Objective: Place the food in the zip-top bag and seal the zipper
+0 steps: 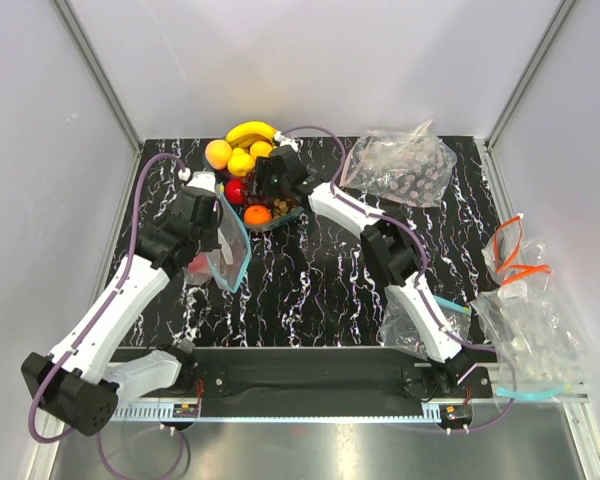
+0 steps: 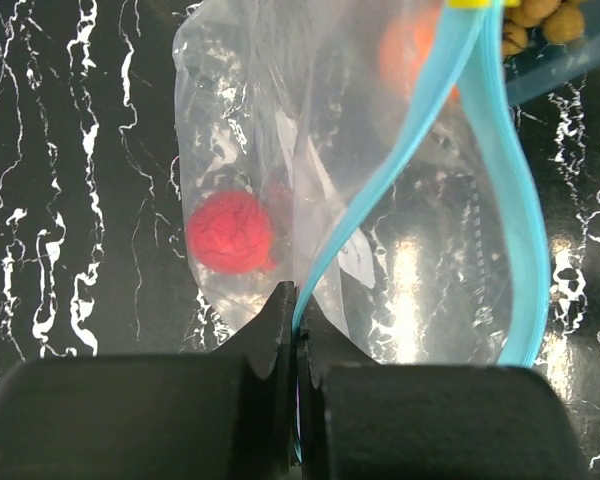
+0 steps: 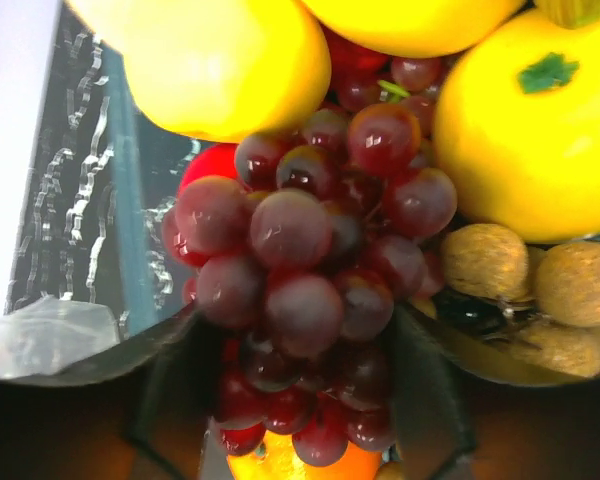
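A clear zip top bag (image 2: 235, 130) with a blue zipper edge hangs from my left gripper, which is shut on one side of its rim. The bag's mouth gapes, and a red round item (image 2: 230, 232) lies inside. My right gripper is over the blue food basket (image 1: 268, 224), its fingers part open on either side of a bunch of dark red grapes (image 3: 292, 228). Whether both fingers press on the grapes cannot be told. An orange (image 1: 257, 215) sits at the basket's front.
Bananas (image 1: 250, 131), lemons (image 1: 240, 162) and longans (image 3: 485, 262) crowd round the grapes. A bag of round slices (image 1: 400, 168) lies at the back right, an empty-looking bag (image 1: 405, 325) at front right. The middle of the table is clear.
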